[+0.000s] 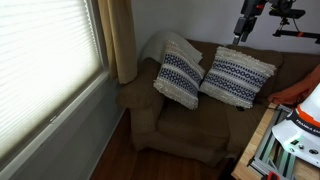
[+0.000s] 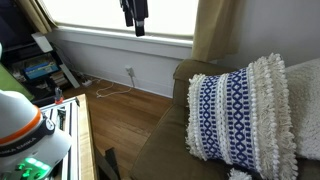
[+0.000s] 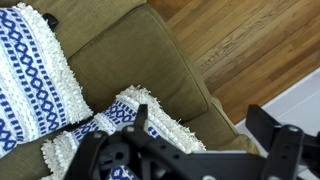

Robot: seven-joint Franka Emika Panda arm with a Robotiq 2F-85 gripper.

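Note:
My gripper (image 1: 238, 41) hangs in the air in front of the brown couch, fingers pointing down. In the wrist view the gripper is open, its two dark fingers wide apart with nothing between them. Exterior view 2 has the gripper (image 2: 134, 28) at the top, before the window. Two white-and-blue patterned pillows lie on the couch: a left pillow (image 1: 180, 75) and a right pillow (image 1: 237, 77). From the wrist, one pillow (image 3: 30, 75) is at the left edge, and another pillow (image 3: 125, 110) is partly hidden behind the gripper.
The brown couch (image 1: 185, 127) has a bare seat in front of the pillows. A small dark thing (image 3: 50, 21) lies by the left pillow in the wrist view. Wooden floor (image 3: 235, 45) is clear beside the couch. A table edge (image 1: 257, 143) stands near the robot base.

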